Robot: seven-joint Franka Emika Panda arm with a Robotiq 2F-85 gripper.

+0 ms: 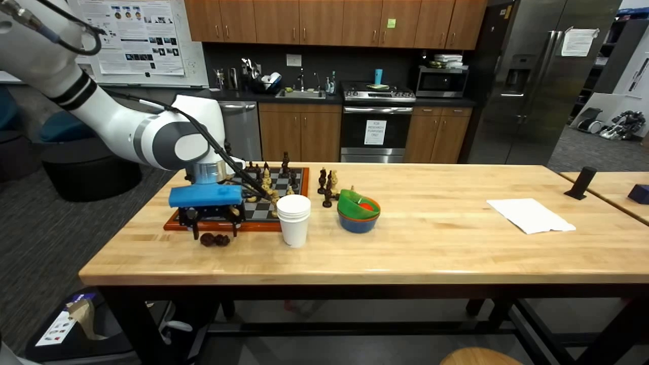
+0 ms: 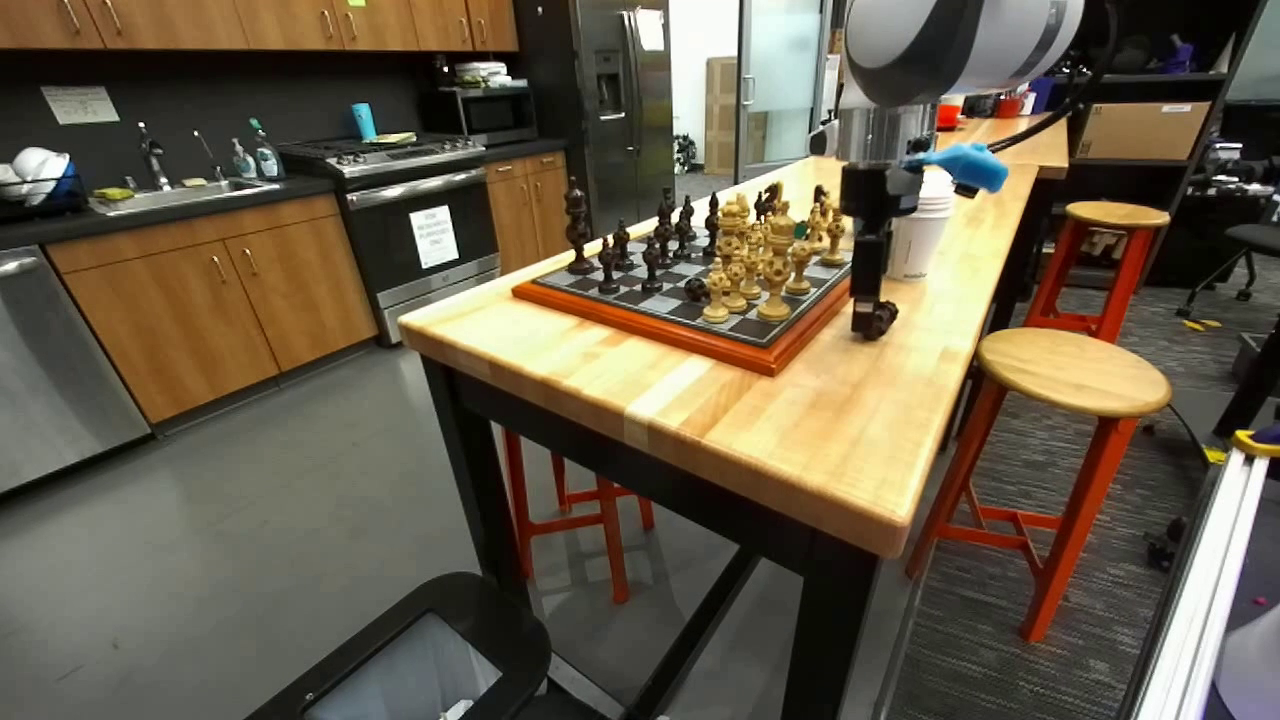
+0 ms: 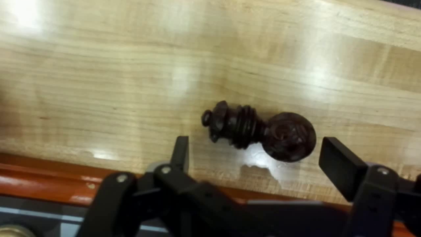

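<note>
A dark brown chess piece lies on its side on the bare wood of the table, just outside the board's edge; exterior view 1 shows the same piece low between the fingertips. My gripper is open above it, one finger toward each end and neither touching it in the wrist view. The chessboard has a red-brown frame and carries light and dark pieces, several of them standing. In exterior view 2 my gripper is close to the tabletop beside the board, partly hiding the fallen piece.
White stacked paper cups stand to the right of the gripper. Beyond them are a blue bowl with a tilted green bowl, and several dark pieces. A white sheet lies far right. The middle of the table is clear.
</note>
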